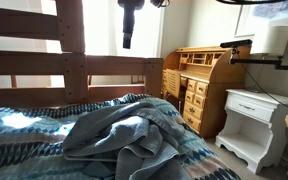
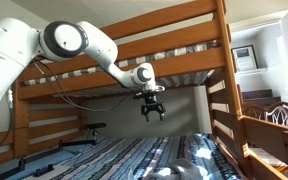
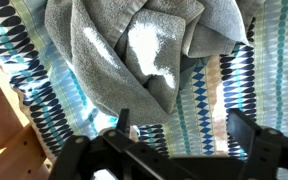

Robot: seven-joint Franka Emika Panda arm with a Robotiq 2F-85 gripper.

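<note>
A rumpled grey-blue cloth (image 1: 129, 140) lies in a heap on the patterned bedspread (image 1: 24, 150). From the wrist view the cloth (image 3: 114, 60) fills the upper left and middle, its folds spread loosely. My gripper stands open over the bed, with bedspread and the cloth's lower edge visible beyond the gap. In exterior view 2 the gripper (image 2: 152, 112) hangs well above the mattress, and a pale part of the cloth (image 2: 179, 173) shows at the bottom edge. Only a dark finger portion of the gripper (image 1: 127, 42) enters exterior view 1 from the top, clear of the cloth.
Wooden bed rails (image 1: 24, 62) stand behind the bed. An upper bunk (image 2: 184, 45) spans above the arm. To the right are a roll-top desk (image 1: 199, 85) and a white nightstand (image 1: 249, 125). Around the cloth the bedspread looks clear.
</note>
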